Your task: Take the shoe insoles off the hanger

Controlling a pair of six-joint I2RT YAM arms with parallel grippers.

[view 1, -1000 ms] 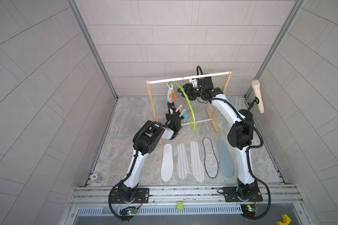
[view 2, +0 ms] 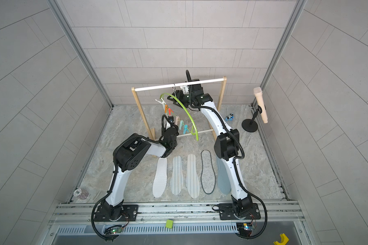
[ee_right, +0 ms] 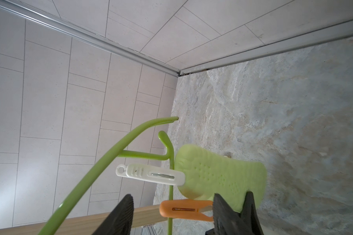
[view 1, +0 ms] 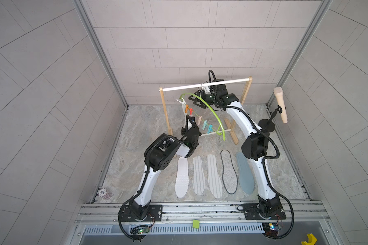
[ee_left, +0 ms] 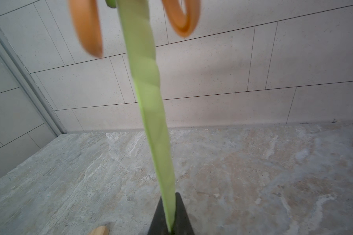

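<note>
A pale green insole (ee_right: 219, 176) hangs from the green hanger (ee_right: 141, 129) under the rack bar, beside a white clip (ee_right: 151, 172) and an orange clip (ee_right: 182, 209). My left gripper is shut on the insole's lower end. My right gripper is up at the hanger's left part, open, its fingers short of the orange clip, with nothing between them. Several coloured clips hang farther right along the hanger, as the top views show.
Several insoles (view 1: 214, 175) lie flat in a row on the front floor. The wooden rack post (view 1: 164, 106) stands left of the hanger. A black stand (view 2: 249, 124) with a beige cylinder (view 2: 260, 104) is at the right.
The hanger has swung, its near end shifting right. My right gripper has moved slightly left along the bar, and my left gripper has shifted slightly.
</note>
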